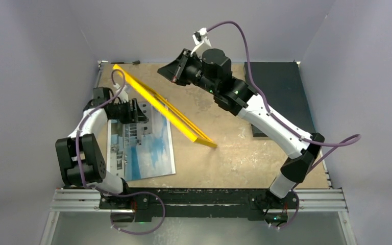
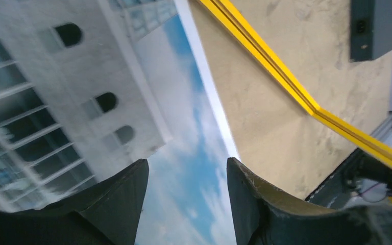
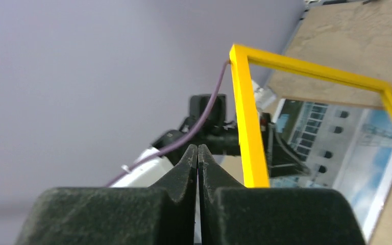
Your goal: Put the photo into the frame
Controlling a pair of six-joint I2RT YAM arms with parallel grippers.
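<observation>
The yellow frame stands tilted up off the table, its raised side slanting across the top view. Flat on the table at left lies the photo, showing a building and blue sky, partly covered by the left arm and the frame. My left gripper is over the photo, left of the frame; in the left wrist view its fingers are spread, nothing between them. My right gripper is shut, above and to the right of the frame, apart from it. Its closed fingers are empty in the right wrist view.
A black flat panel lies at the right of the table. Bare tabletop shows in the middle and at front right. A purple cable loops along each arm.
</observation>
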